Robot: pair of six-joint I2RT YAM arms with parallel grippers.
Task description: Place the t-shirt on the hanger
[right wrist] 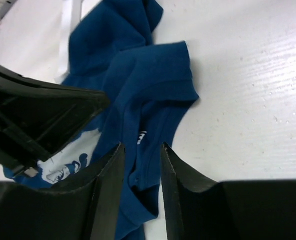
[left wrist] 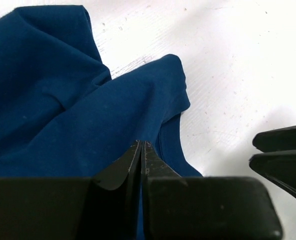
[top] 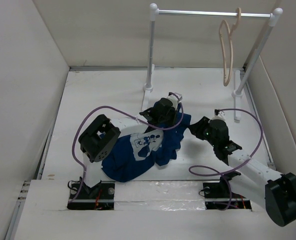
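Note:
A navy t-shirt [top: 130, 165] with a white printed panel lies crumpled on the white floor. My left gripper is shut over its right part; whether any cloth is between the fingertips cannot be seen. My right gripper is just right of the shirt, above its edge, fingers a little apart with nothing visibly held. In the left wrist view its dark fingers [left wrist: 280, 170] show at the right. A wooden hanger [top: 230, 60] hangs from the rail at the upper right.
The white rack [top: 213, 13] stands at the back, its feet on the floor behind and right of the shirt. Walls enclose both sides. Bare floor shows left of the shirt and between it and the right rack foot.

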